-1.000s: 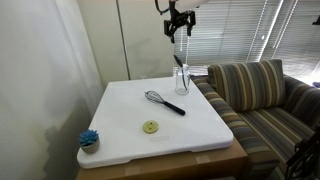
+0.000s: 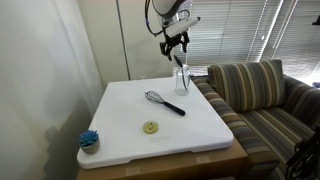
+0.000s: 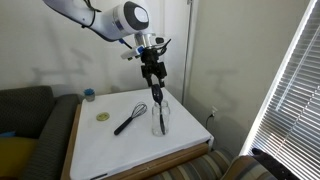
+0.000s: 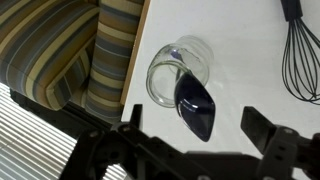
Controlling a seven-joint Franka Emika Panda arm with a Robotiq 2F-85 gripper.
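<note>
A clear glass jar (image 2: 181, 82) stands upright at the back right of the white table. Out of it sticks a dark utensil, whose broad dark end (image 4: 195, 106) is uppermost and leans over the rim in the wrist view. Above the jar hangs my gripper, its fingers spread apart on either side of the dark end. Nothing is clasped between them. In exterior view 2 the gripper (image 3: 155, 76) is just over the top of the dark utensil (image 3: 157, 95). Whether it touches the utensil, I cannot tell.
A whisk (image 2: 164, 102) with a dark handle lies mid-table, near the jar. Toward the front are a round yellowish item (image 2: 151, 127) and a small potted plant (image 2: 89, 141). A striped couch (image 2: 247, 87) borders the right side. The table's left half is mostly bare.
Over the last second my gripper has come down toward the jar and now hangs lower, around the utensil's top. The jar, whisk and other table items have stayed in place.
</note>
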